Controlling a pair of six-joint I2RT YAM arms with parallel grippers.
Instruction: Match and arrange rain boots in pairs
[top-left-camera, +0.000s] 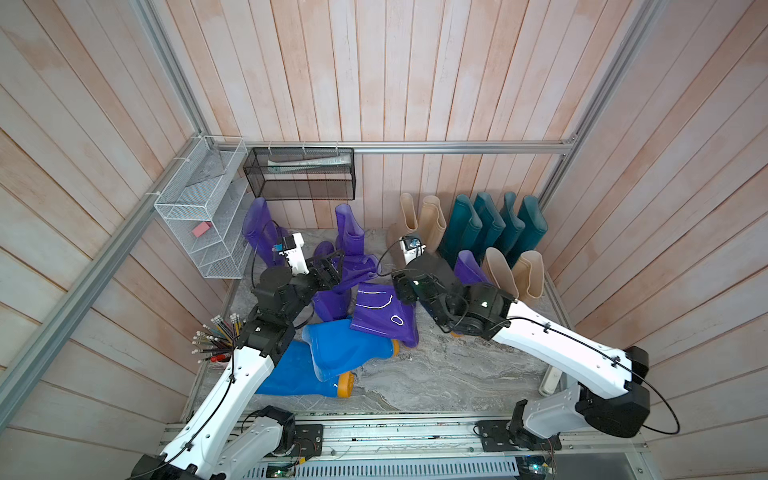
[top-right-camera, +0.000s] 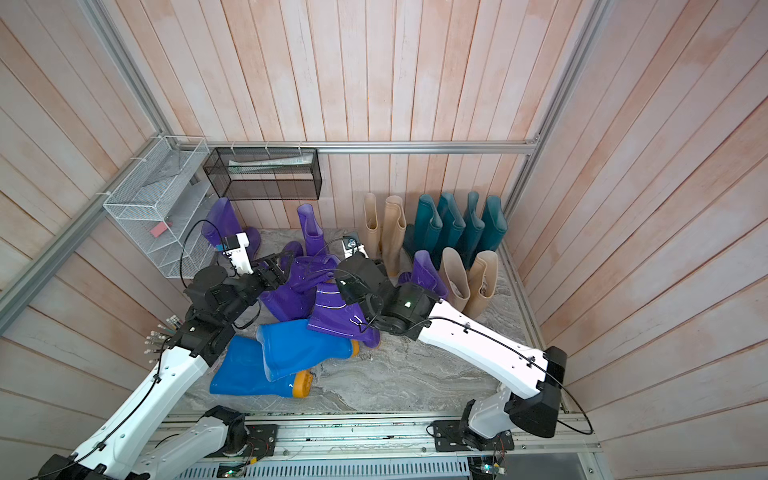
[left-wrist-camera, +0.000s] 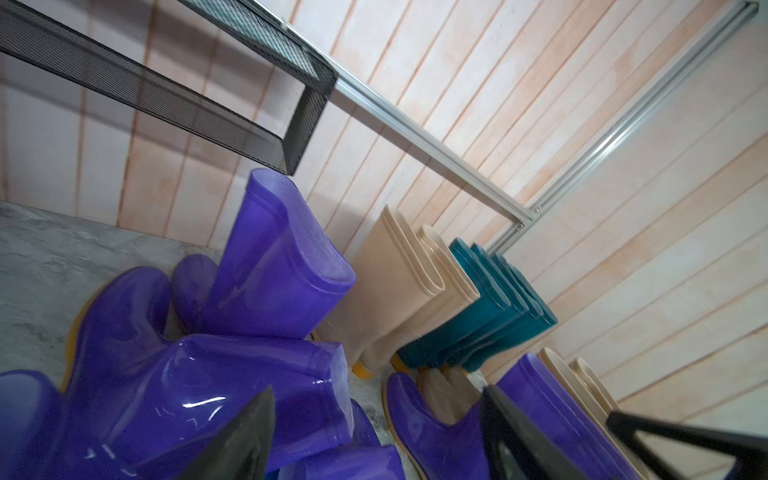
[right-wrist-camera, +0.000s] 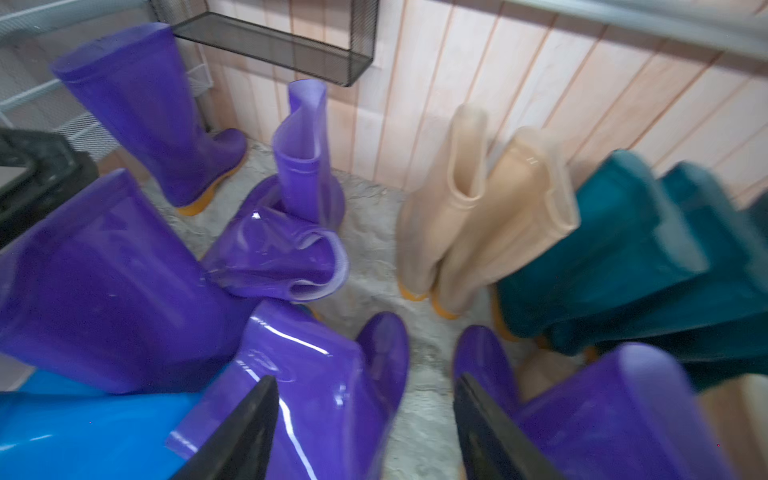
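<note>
My left gripper is open over a heap of purple boots, nothing between its fingers. My right gripper also stands open and empty, above a lying purple boot (right-wrist-camera: 280, 384). Another purple boot (right-wrist-camera: 284, 244) lies toward the back with its shaft folded. Upright purple boots stand at the back left (top-left-camera: 261, 228) and back middle (top-left-camera: 349, 230), and one (right-wrist-camera: 616, 416) at the right beside beige boots. Two beige boots (right-wrist-camera: 444, 200) stand together against the back, next to several upright teal boots (top-left-camera: 489, 224). Two more beige boots (top-left-camera: 528, 276) stand in front. Blue boots (top-left-camera: 340, 348) lie overlapping at front left.
A black mesh basket (top-left-camera: 300, 188) hangs on the back rail, and a white wire rack (top-left-camera: 196, 216) is at the left wall. Several cables (top-left-camera: 220, 332) stick up near the left edge. Bare grey tabletop (top-left-camera: 464, 376) shows at front right.
</note>
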